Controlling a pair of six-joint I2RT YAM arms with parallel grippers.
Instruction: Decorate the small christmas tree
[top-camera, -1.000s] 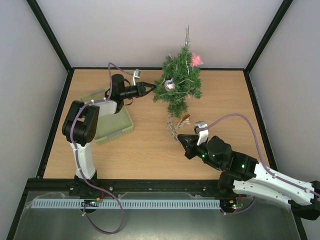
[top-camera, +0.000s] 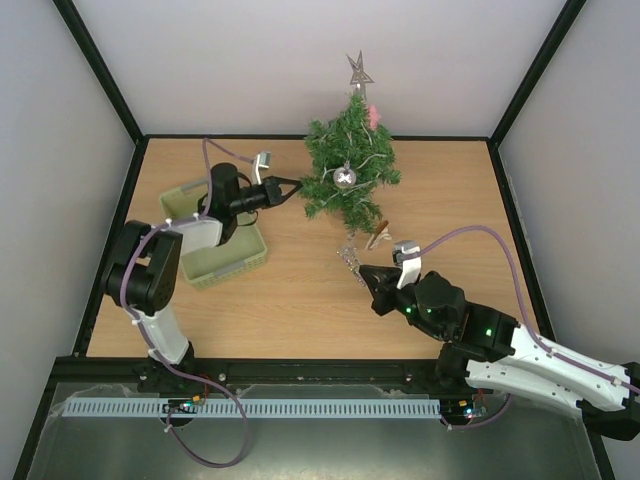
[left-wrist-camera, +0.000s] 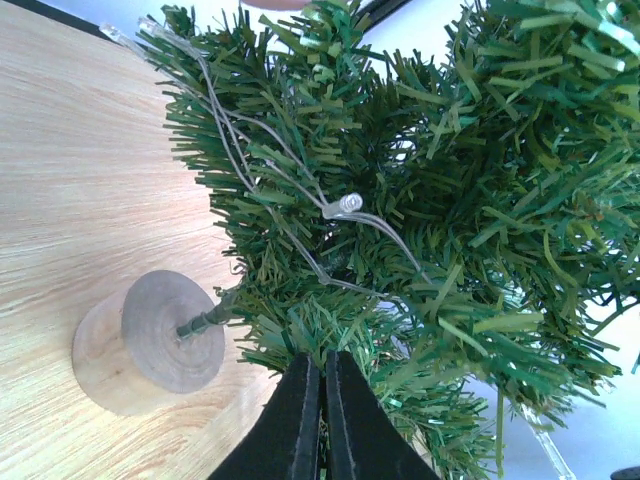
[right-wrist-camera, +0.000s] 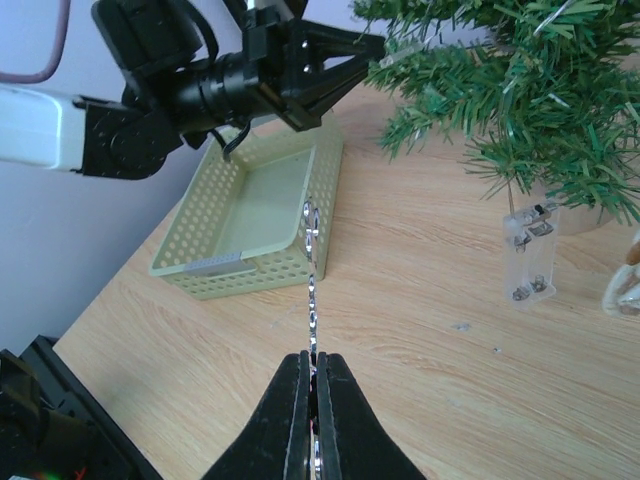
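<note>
The small green tree (top-camera: 350, 150) stands at the back centre, with a silver star (top-camera: 360, 70) on top, a silver ball (top-camera: 344, 177) in front and a pink ornament (top-camera: 373, 116) on its right. My left gripper (top-camera: 298, 185) is shut at the tree's left side; its tips (left-wrist-camera: 325, 362) meet green needles, and whether a twig is pinched is hidden. In the right wrist view, a thin silver glittery ornament (right-wrist-camera: 312, 290), seen edge-on, rises from between the fingertips of my right gripper, which is shut on it in front of the tree.
A pale green basket (top-camera: 225, 260) sits on the left, partly under the left arm. A clear battery box (right-wrist-camera: 530, 255) hangs by the tree's wooden base (left-wrist-camera: 150, 340). A brown-and-white item (top-camera: 378, 236) lies close to the base. Table right of the tree is free.
The left gripper has moved slightly left and toward the front. The tree has shifted left and turned: its star now shows more broadly and the pink ornament is partly hidden. The right arm barely differs.
</note>
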